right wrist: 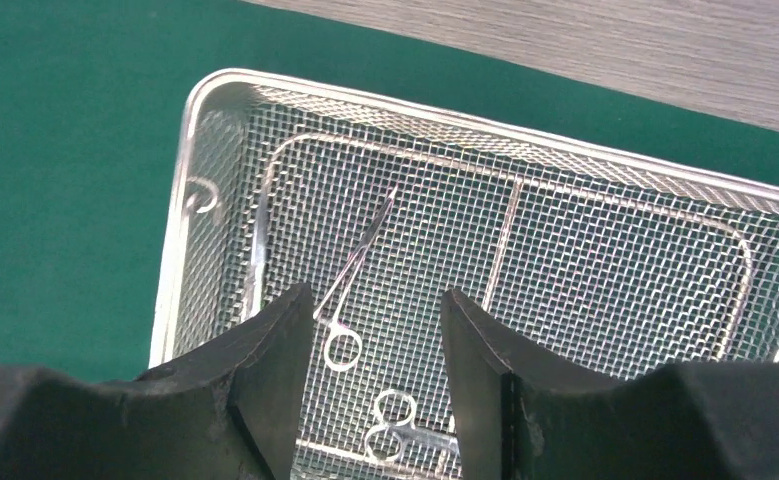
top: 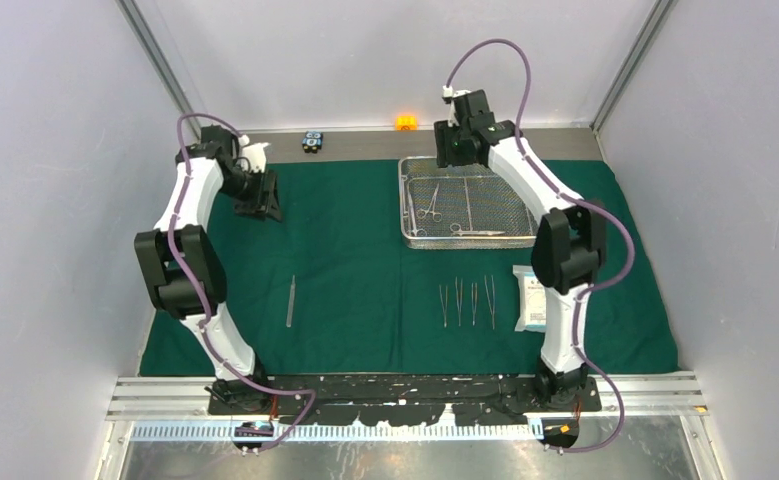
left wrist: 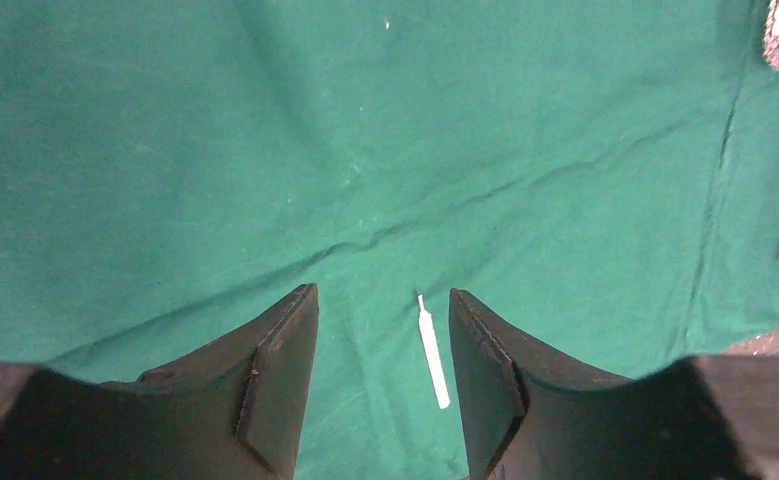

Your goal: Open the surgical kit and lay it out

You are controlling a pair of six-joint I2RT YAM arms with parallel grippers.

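The wire instrument tray (top: 468, 242) holds several scissor-like instruments (right wrist: 342, 350), some along its left side and front. My right gripper is open above the tray, near its back in the top view, with nothing between its fingers. My left gripper hangs open over the left part of the green cloth (top: 345, 270), above and behind a single slim silver instrument (top: 291, 300). Several slim tweezer-like instruments (top: 459, 302) lie in a row in front of the tray. A white packet (top: 528, 298) lies right of them, partly hidden by the right arm.
A small blue-and-black object (top: 313, 142) and a yellow object (top: 406, 122) sit along the back strip. Walls stand at left, right and back. The middle and left of the cloth are largely clear.
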